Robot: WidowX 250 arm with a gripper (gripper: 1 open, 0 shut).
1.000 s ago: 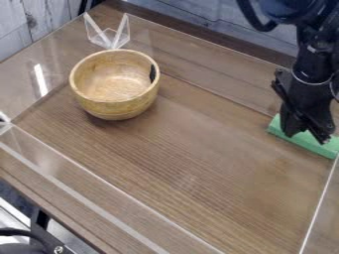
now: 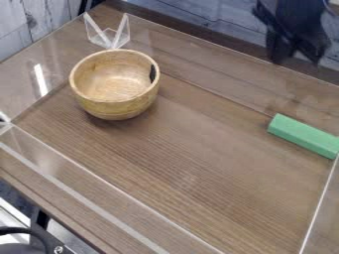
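My gripper [image 2: 272,45] is raised at the top right, dark and blurred, its fingertips indistinct; whether it is open or shut cannot be made out. Below it, apart from it, a green block [image 2: 303,136] lies on the wooden table [image 2: 185,179] at the right. A wooden bowl [image 2: 115,83] sits on the table at the upper left.
A small translucent white object [image 2: 110,32] stands behind the bowl. The middle and front of the table are bare. Dark cables show beyond the table's lower left corner.
My gripper has moved up, away from the green block, which now shows uncovered in about the same place. The bowl has not moved.
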